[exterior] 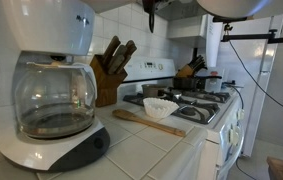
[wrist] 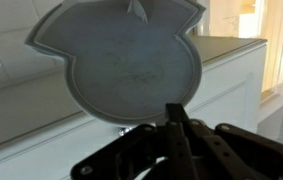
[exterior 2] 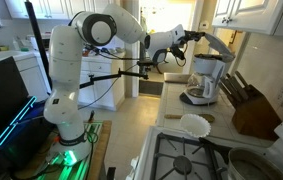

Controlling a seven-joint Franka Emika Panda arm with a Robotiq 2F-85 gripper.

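The white coffee maker (exterior: pixel 51 30) stands on the tiled counter at the left of exterior view 1, its glass carafe (exterior: pixel 56 100) in place. In exterior view 2 the coffee maker (exterior 2: pixel 199 88) is at the counter's far end, and my gripper (exterior 2: pixel 193 37) is raised above it. A grey, rounded piece (wrist: pixel 131 65), apparently part of the coffee maker's top, fills much of the wrist view. My gripper is shut at the lower right there, with nothing visible between its fingers. Contact with the grey piece cannot be judged.
A white paper coffee filter (exterior: pixel 160 107) and a wooden spoon (exterior: pixel 149 123) lie on the counter before the stove (exterior: pixel 196 105). Behind them stands a knife block (exterior: pixel 106 80). A large pot (exterior 2: pixel 251 165) sits on the stove. The counter's front edge drops beside a white cabinet (wrist: pixel 236 95).
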